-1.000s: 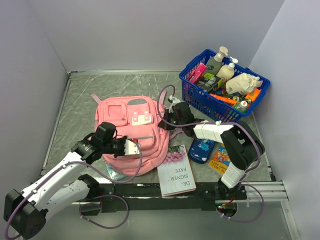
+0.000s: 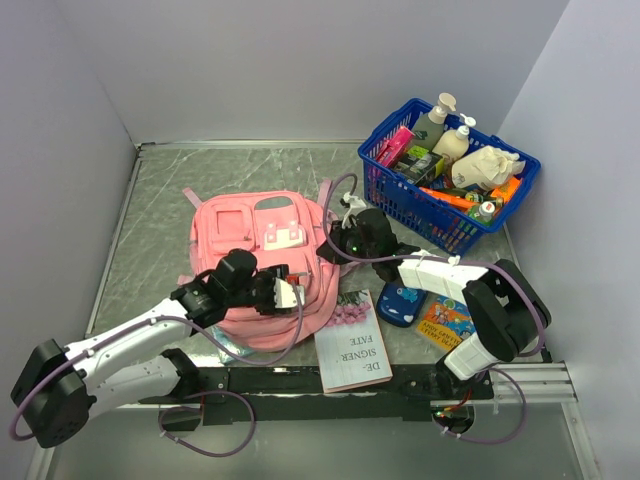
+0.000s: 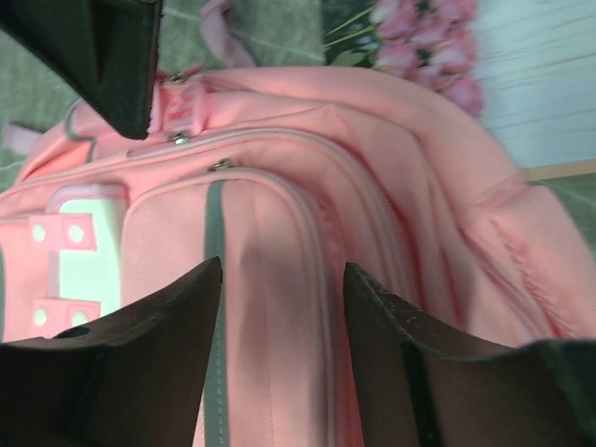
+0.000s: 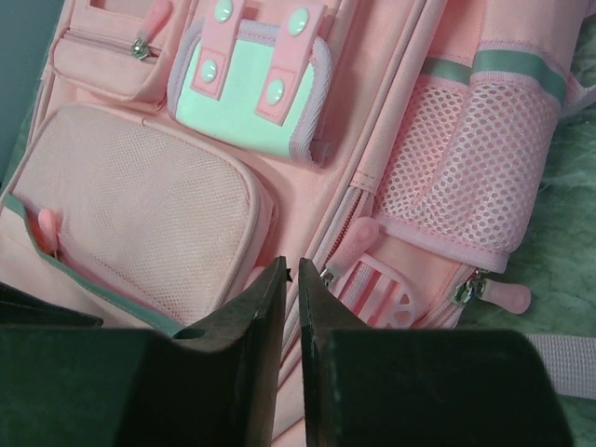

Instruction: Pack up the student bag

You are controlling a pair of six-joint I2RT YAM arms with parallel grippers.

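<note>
The pink backpack (image 2: 268, 232) lies flat on the floor, its front pockets and mint-green buckle patch (image 4: 256, 88) facing up. In the left wrist view my left gripper is open above a rounded pocket seam, pink fabric showing between its fingers. My right gripper is at the bag's right side, its fingertips only a narrow gap apart. Just beyond them is a pink zipper pull (image 4: 354, 244); nothing clearly sits between the fingers. The main compartment's inside is hidden.
A book with pink flowers (image 2: 352, 345) lies at the bag's lower right. Beyond it are a blue case (image 2: 401, 303) and an orange book (image 2: 445, 325), partly under the right arm. A full blue basket (image 2: 412, 205) stands at the back right. Floor at the back left is free.
My left gripper has shifted right over the bag's lower pocket in the last second. The right gripper stays at the bag's right edge, while its forearm has swung slightly lower.
</note>
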